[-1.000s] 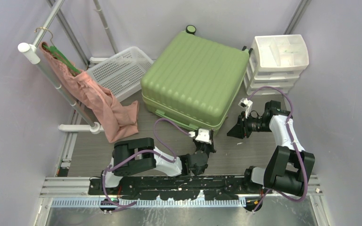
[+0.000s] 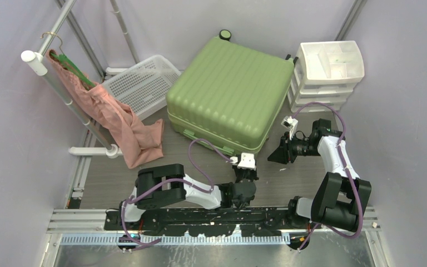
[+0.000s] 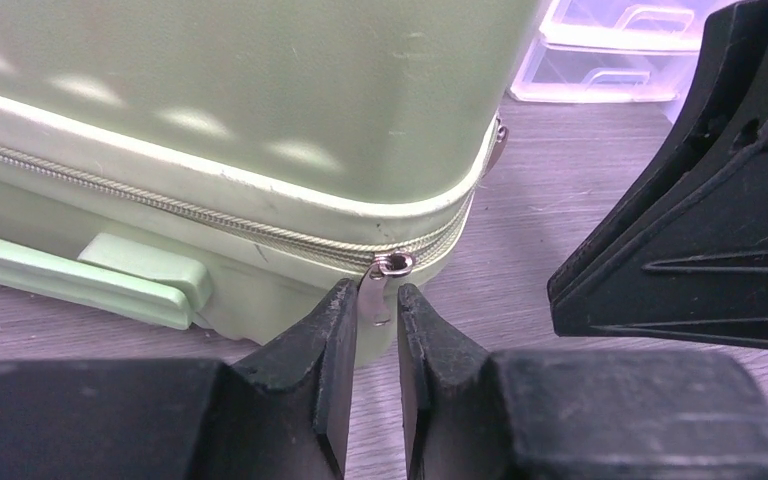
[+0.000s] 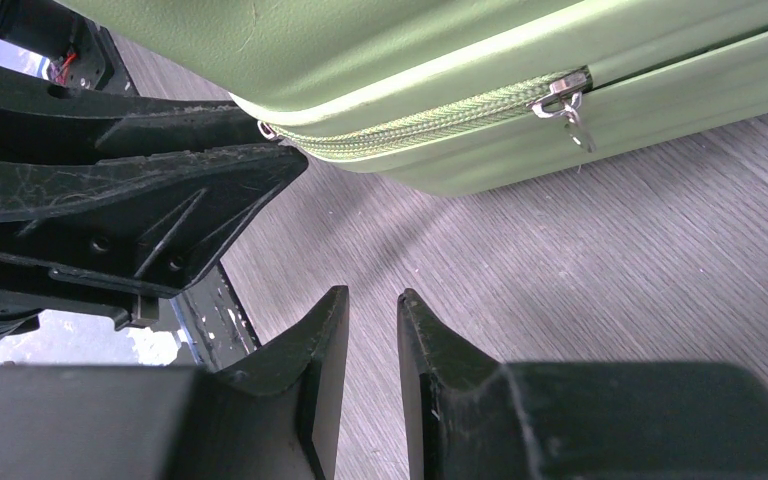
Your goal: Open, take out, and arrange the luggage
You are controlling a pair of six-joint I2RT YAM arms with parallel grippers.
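Observation:
The green suitcase [image 2: 228,92] lies on the wooden floor. In the left wrist view, my left gripper is at its front corner, fingertips part open around a zipper pull [image 3: 390,268]; whether they touch it I cannot tell. My right gripper hangs low beside the suitcase's right side, part open with only floor between its fingertips. A second zipper pull [image 4: 572,110] sits on the zip above and right of it in the right wrist view.
A white drawer unit [image 2: 328,67] stands at back right. A white basket [image 2: 150,83] and pink trousers [image 2: 105,111] on a rack are at left. Bare floor [image 2: 289,183] lies in front of the right arm.
My left gripper has shifted slightly to the right along the suitcase's front corner. The right arm and the suitcase look unchanged.

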